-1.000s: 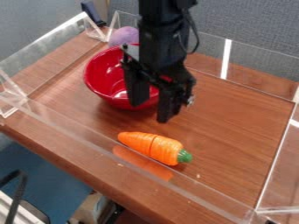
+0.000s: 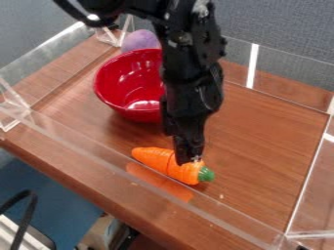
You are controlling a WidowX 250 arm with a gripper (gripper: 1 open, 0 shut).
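Note:
A black gripper (image 2: 186, 146) points down from the top of the view, its tips low over an orange carrot (image 2: 154, 157) with a green top, at or just above its green-end half. Whether the fingers are apart or closed on it is hard to tell. The carrot lies on the wooden surface, angled toward the lower right. Behind the arm, at the left, stands a red bowl (image 2: 120, 80), partly hidden by the gripper.
A purple object (image 2: 139, 41) sits behind the bowl. Clear plastic walls border the wooden surface (image 2: 261, 146), whose right part is clear. Cables and objects lie off the left edge below.
The gripper has come down toward the carrot and turned, its tips now lower and closer to it. The carrot and bowl look unmoved.

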